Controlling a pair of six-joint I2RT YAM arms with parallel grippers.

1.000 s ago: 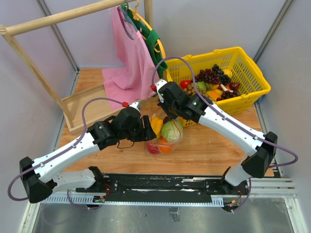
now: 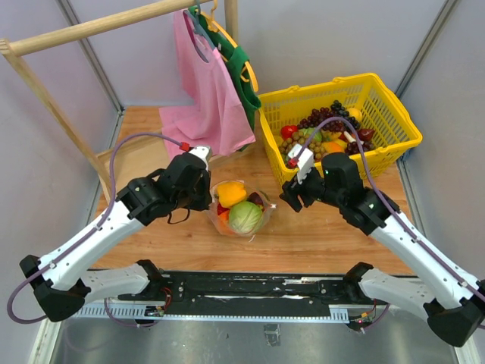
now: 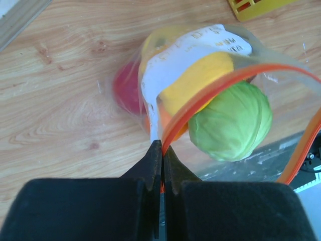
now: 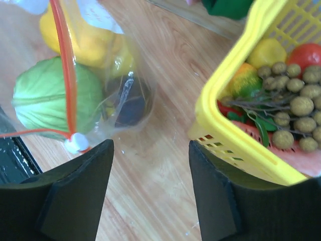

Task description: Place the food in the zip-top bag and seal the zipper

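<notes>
A clear zip top bag (image 2: 261, 216) with an orange zipper rim (image 3: 225, 78) lies on the table, its mouth gaping. Inside are a green cabbage (image 2: 245, 217), a yellow pepper (image 2: 231, 193), and some red, orange and dark pieces. At the bag's left side, my left gripper is shut on the orange rim. My right gripper stands open to the right of the bag, nothing held between its fingers. In the right wrist view, a white zipper slider (image 4: 76, 143) sits at the corner of the rim, just beyond the left finger.
A yellow basket (image 2: 284, 168) of fruit and vegetables stands at the back right, close to my right gripper. Pink cloth (image 2: 208, 98) and green cloth (image 2: 241, 83) hang from a wooden rack (image 2: 98, 24) at the back left. Bare table (image 2: 333, 243) lies at the front right.
My left gripper has closed on the rim and moved left, and the bag has shifted left. My right gripper has come away from the bag, swinging right and toward the front.
</notes>
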